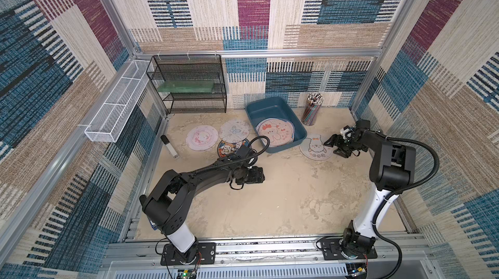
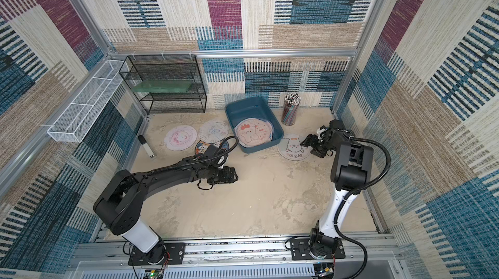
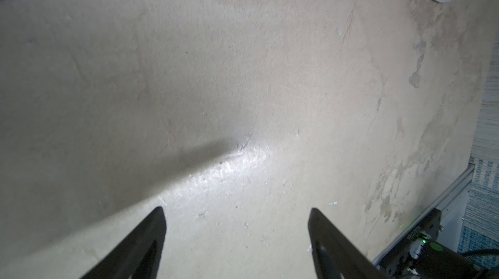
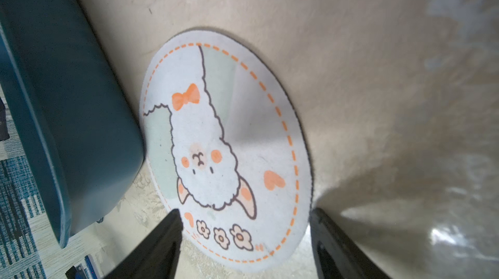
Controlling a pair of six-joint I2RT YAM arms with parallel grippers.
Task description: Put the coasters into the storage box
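Observation:
The blue storage box (image 1: 300, 141) stands at the back with a round pink bunny coaster (image 1: 275, 132) inside it. Just right of the box, a llama coaster (image 4: 208, 159) lies flat on the table. My right gripper is at this coaster's edge, fingers parted, and I cannot see it gripping anything. Left of the box lie a pink coaster (image 1: 202, 137), a pale coaster (image 1: 234, 130) and a dark patterned coaster (image 1: 230, 148), the last partly hidden by my left arm. My left gripper is open over bare table, nothing between its fingers.
A cup of pens (image 1: 312, 110) stands behind the llama coaster, close to the box. A black wire rack (image 1: 192, 105) is at the back left, and a marker (image 1: 169, 146) lies near the left edge. The front middle of the table is clear.

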